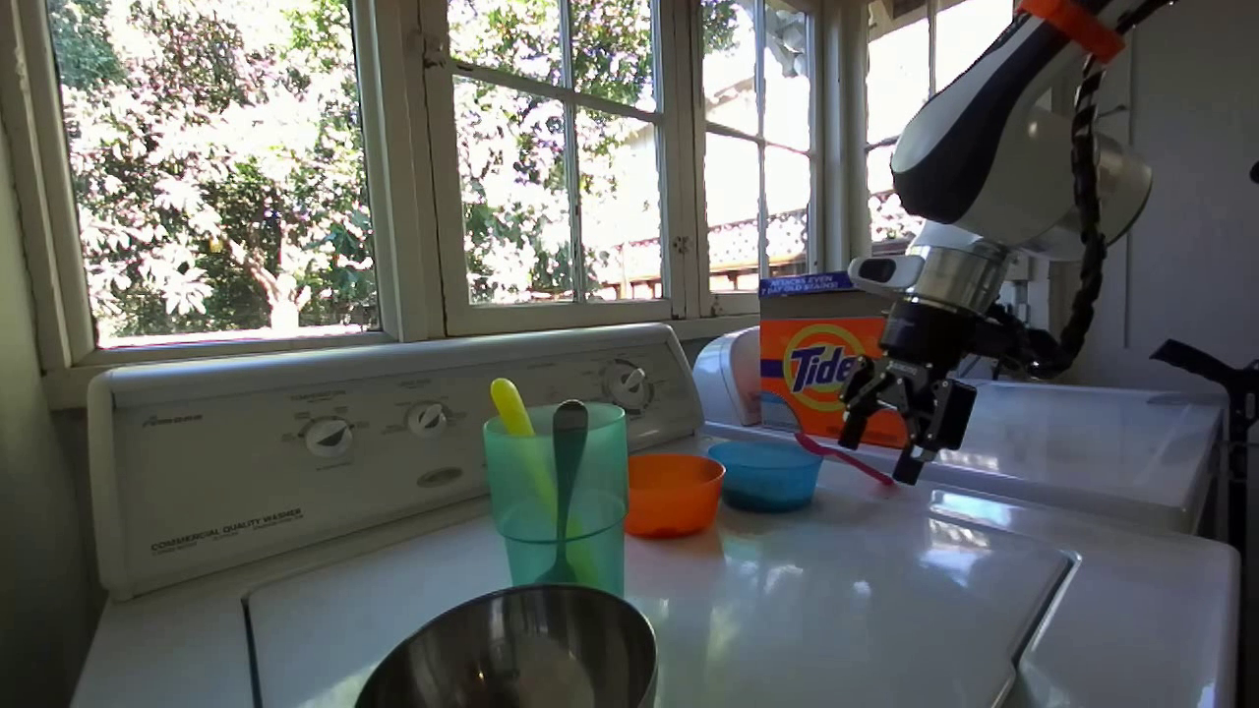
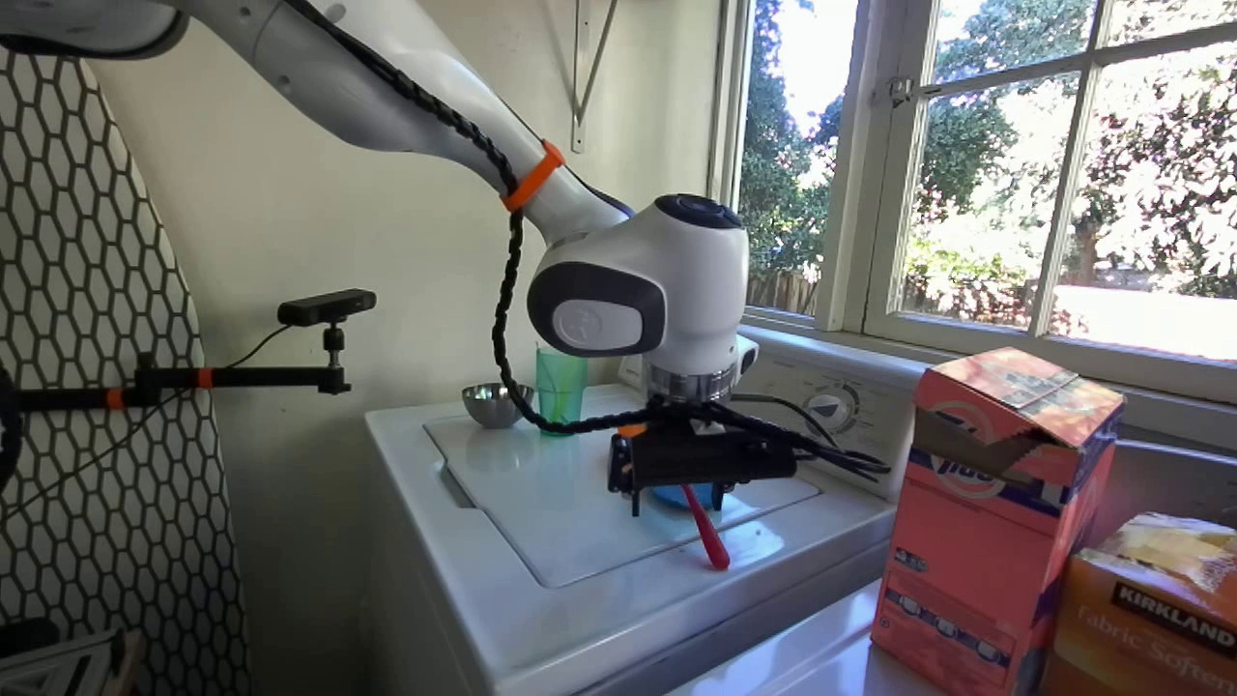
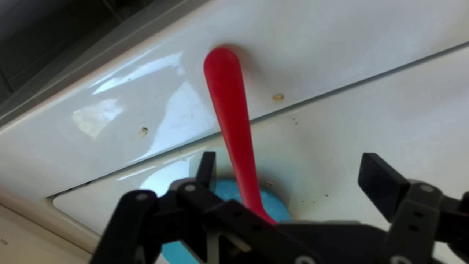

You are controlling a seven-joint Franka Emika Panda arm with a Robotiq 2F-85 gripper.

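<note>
A red spoon [image 3: 231, 110] leans with its upper end on the blue bowl [image 1: 772, 477] and its handle end down on the white washer top. My gripper [image 1: 882, 452] stands open above the spoon, pointing down. In the wrist view the red handle runs between the spread fingers, closer to the left finger [image 3: 205, 169] than to the right one, and neither appears to touch it. The spoon's far end is hidden there behind the gripper body. Exterior view 2 shows the handle [image 2: 708, 537] sticking out below the gripper.
An orange bowl [image 1: 674, 496] sits beside the blue one. Closer to the camera are a green cup [image 1: 508, 496] holding a yellow utensil and a dark one, and a metal bowl [image 1: 519, 661]. A Tide box [image 1: 791, 378] stands behind the spoon. The washer's front right is clear.
</note>
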